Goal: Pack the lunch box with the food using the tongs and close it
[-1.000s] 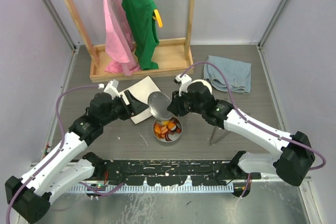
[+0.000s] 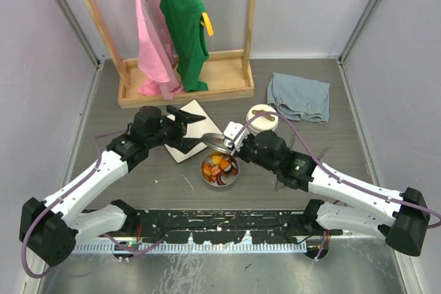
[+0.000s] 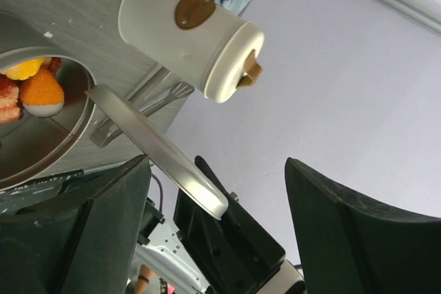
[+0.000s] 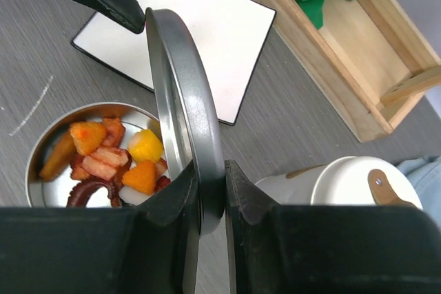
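The round steel lunch box (image 2: 220,180) holds orange, yellow and reddish food pieces. Above it, my right gripper is shut on the steel lid (image 4: 182,94), which hangs steeply tilted in the right wrist view. My left gripper (image 2: 193,131) is open just left of the lid, its fingers spread wide, with a fingertip close to the lid's upper edge in the right wrist view. In the left wrist view the lid's rim (image 3: 165,153) passes between and beyond the open fingers.
A white board (image 4: 186,12) lies behind the box. A cream canister (image 3: 172,32) stands to the right, with tongs (image 3: 162,101) beside it. A blue cloth (image 2: 298,98) lies at the back right, and a wooden clothes rack (image 2: 227,84) stands at the back.
My left arm has moved up and to the right toward the lid. My right gripper has shifted right, and the lid it holds now appears flatter and slightly right in the top view.
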